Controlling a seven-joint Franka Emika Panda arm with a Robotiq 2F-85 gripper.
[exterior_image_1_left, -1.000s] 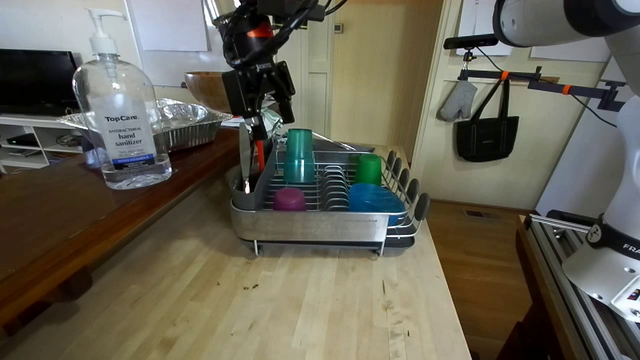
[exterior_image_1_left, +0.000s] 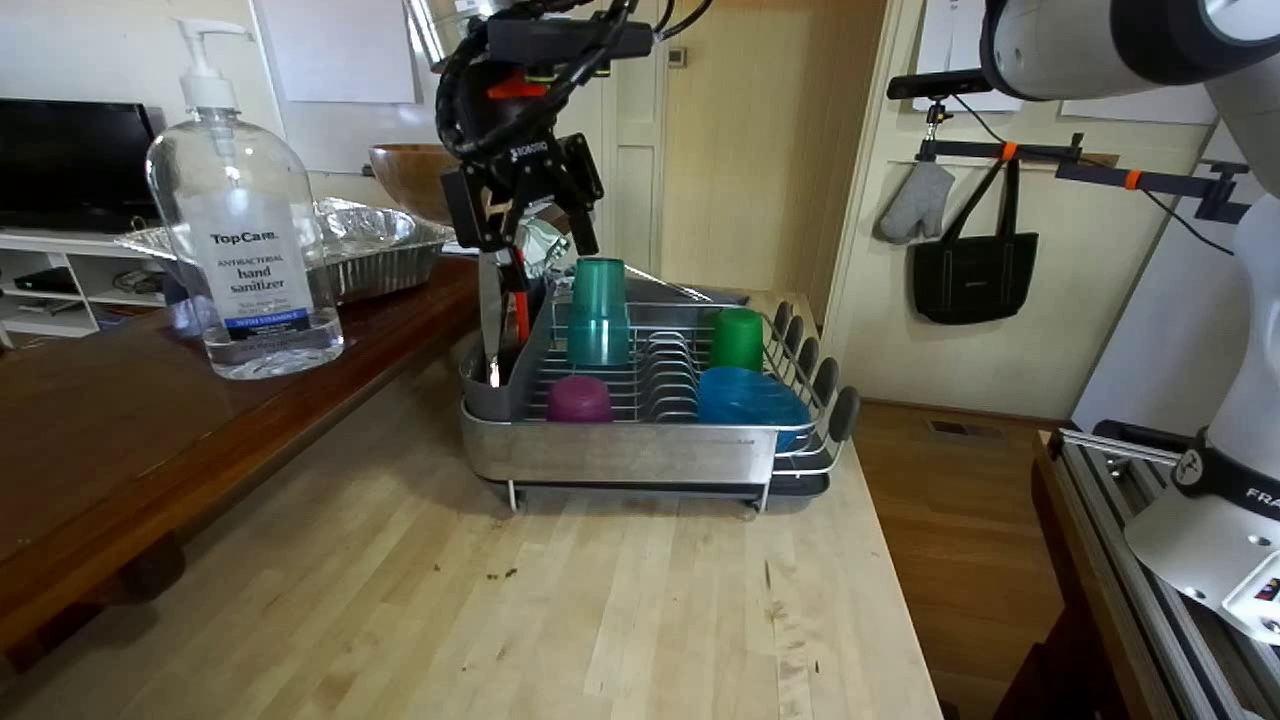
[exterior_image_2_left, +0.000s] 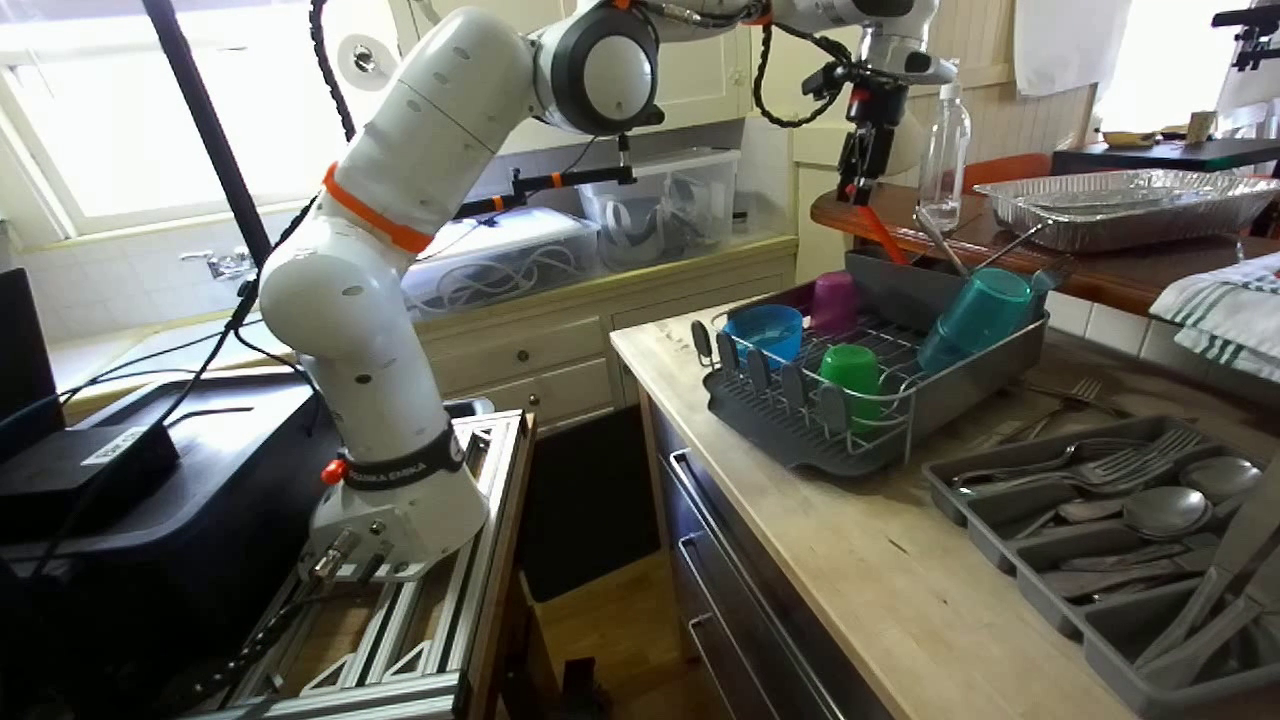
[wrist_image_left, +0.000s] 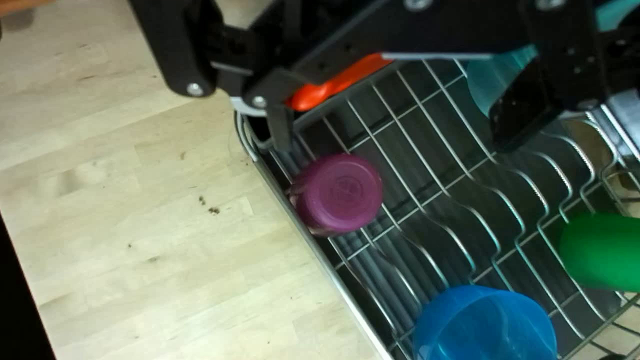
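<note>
My gripper (exterior_image_1_left: 535, 246) hangs open above the utensil end of the dish rack (exterior_image_1_left: 624, 452), nothing held between its fingers. Close below it, in the grey caddy (exterior_image_1_left: 485, 390), stand an orange-red handled utensil (exterior_image_2_left: 882, 234) and a knife (exterior_image_1_left: 491, 314). The orange handle (wrist_image_left: 336, 84) passes behind the gripper in the wrist view; whether they touch, I cannot tell. Upside down in the rack sits a purple cup (wrist_image_left: 344, 191). A teal cup (exterior_image_1_left: 599, 312), a green cup (exterior_image_1_left: 737, 338) and a blue bowl (exterior_image_1_left: 753, 402) share the rack.
A cutlery tray (exterior_image_2_left: 996, 522) full of forks, spoons and knives lies beside the rack. On the higher brown table stand a hand sanitizer bottle (exterior_image_1_left: 246, 246) and a foil pan (exterior_image_2_left: 1110, 210). Bare wooden counter (exterior_image_1_left: 516, 624) stretches before the rack.
My gripper has tilted and shifted slightly to the right in exterior view 1, and its fingers look further apart. The rack and the dishes in it have not moved.
</note>
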